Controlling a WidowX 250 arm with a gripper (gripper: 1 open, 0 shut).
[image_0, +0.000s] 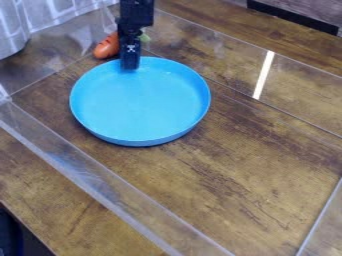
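A large blue round plate (140, 108) rests on the wooden table in the upper left half. My black gripper (131, 58) reaches down from the top edge to the plate's back rim; whether its fingers are open or shut is too small to tell. Just left of it, behind the plate, lies an orange carrot-like object (107, 45) with some green beside it, partly hidden by the gripper.
Clear plastic panels border the work area at left and right. Bare table (234, 190) fills the right and front. A white crumpled cloth or plastic (27, 20) sits at the top left.
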